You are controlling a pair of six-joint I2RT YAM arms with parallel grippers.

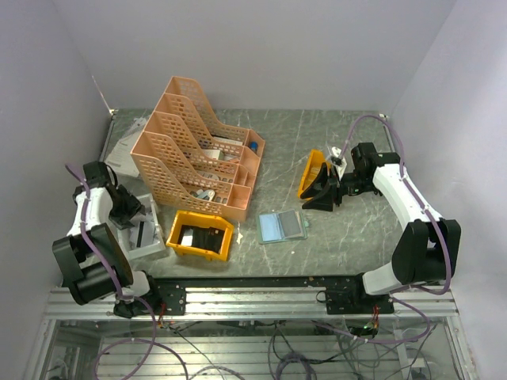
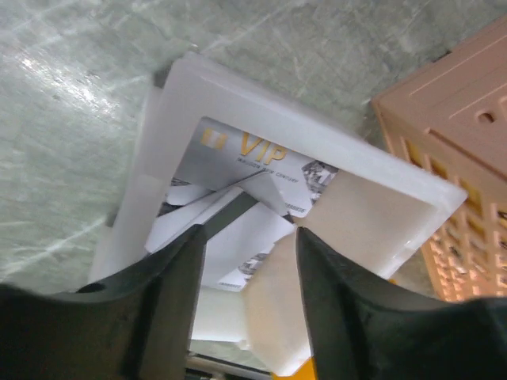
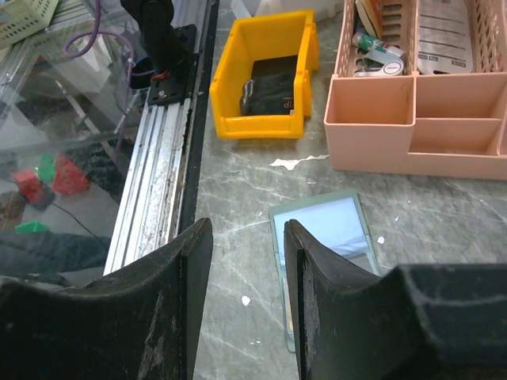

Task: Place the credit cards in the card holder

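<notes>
Several cards, among them a grey VIP card [image 2: 245, 162] and a white card with a dark stripe [image 2: 238, 237], lie overlapping in a white tray [image 2: 265, 103]. Over that tray my left gripper points down, its fingers apart on either side of the striped card; I see no grip on it. The card holder [image 1: 271, 227] lies spread flat at the table's middle, light blue on one half and grey on the other. My right gripper hangs open and empty, above and to the right of the holder in the top view.
A tall salmon-coloured organizer [image 1: 190, 150] stands right beside the tray. A yellow bin [image 1: 200, 235] with dark items sits between tray and holder. Another yellow bin [image 1: 312, 172] is partly behind the right gripper. Table around the holder is bare.
</notes>
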